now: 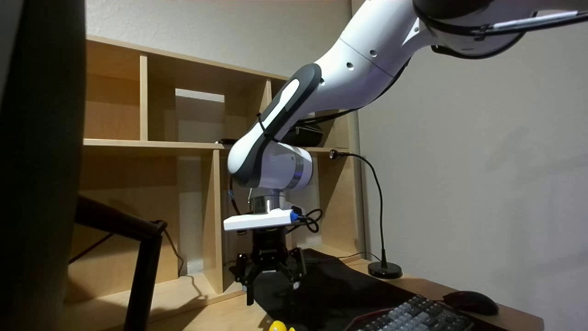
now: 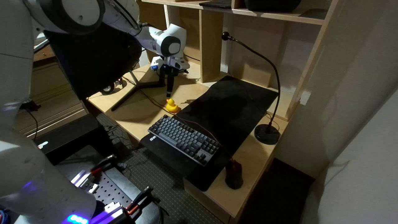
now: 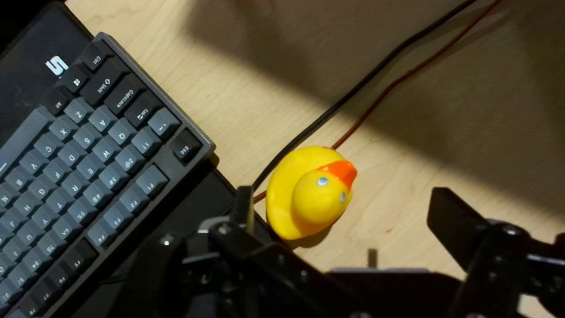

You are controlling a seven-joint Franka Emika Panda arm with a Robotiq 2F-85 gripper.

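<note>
A yellow rubber duck [image 3: 310, 193] with an orange beak stands upright on the wooden desk, beside the keyboard's corner. Above the desk my gripper [image 1: 274, 292] points downward, its fingers spread wide. In the wrist view the duck lies ahead of the gripper, nearer its left finger [image 3: 244, 208] than its right finger [image 3: 450, 228]. Nothing is held between them. Exterior view 2 shows the whole duck [image 2: 172, 106] just below and in front of the gripper, while only its top shows at the bottom of exterior view 1.
A grey keyboard [image 2: 184, 138] rests on a black desk mat [image 2: 231, 108]. Thin black and red cables [image 3: 365, 79] run past the duck. To the right stand a gooseneck lamp [image 2: 267, 133] and a mouse [image 2: 233, 174]; behind are wooden shelves [image 1: 212, 237]. A monitor stand [image 1: 142, 270] occupies the left.
</note>
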